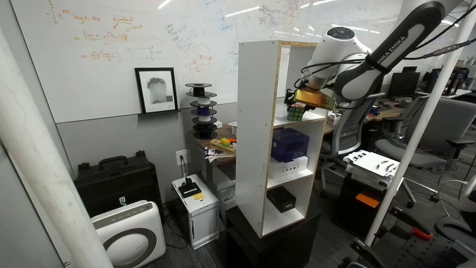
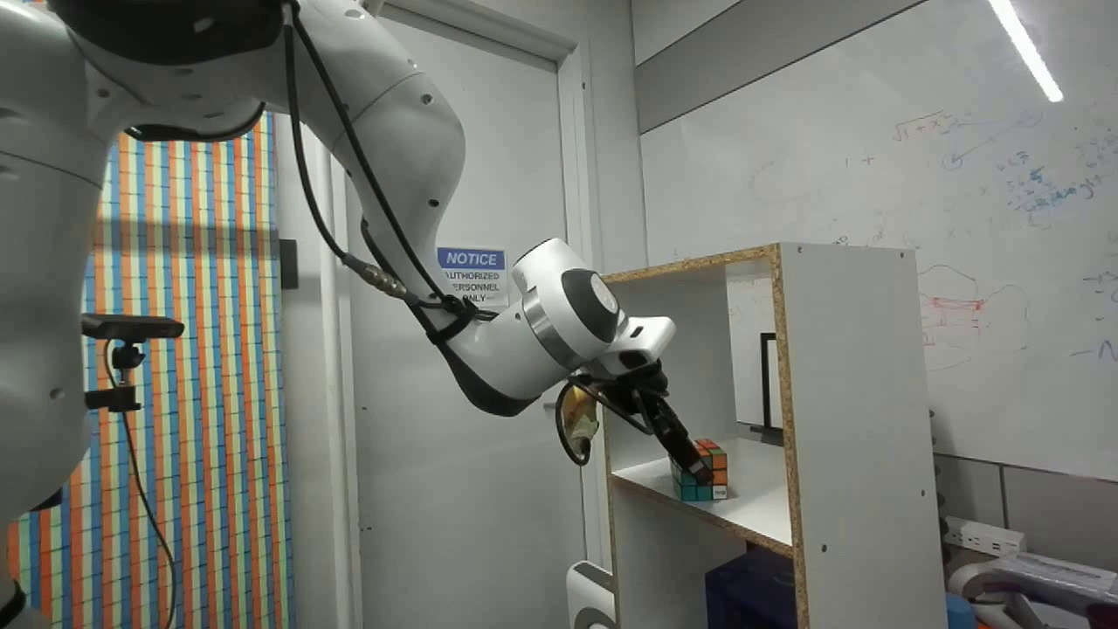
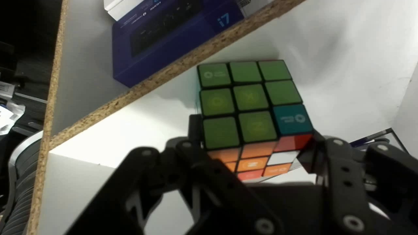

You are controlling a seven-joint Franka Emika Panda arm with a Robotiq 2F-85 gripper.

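A Rubik's cube (image 3: 250, 96) rests on the top white shelf of the cabinet, near its particle-board front edge. In the wrist view its green face with one blue tile is toward the camera, and orange, red and white tiles show below. My gripper is shut on the cube, one finger on each side of it. From the first exterior view, the cube (image 1: 295, 112) shows beneath the gripper at the shelf's opening. The second exterior view has a dark finger (image 2: 686, 452) across the cube (image 2: 715, 461); the other finger is hidden there.
The cabinet's side wall (image 1: 255, 125) stands close to the gripper. On the shelf below are a blue box (image 1: 290, 143) and a white box (image 1: 289, 167); a black box (image 1: 281, 198) lies at the bottom. The top shelf (image 3: 345, 74) around the cube looks bare.
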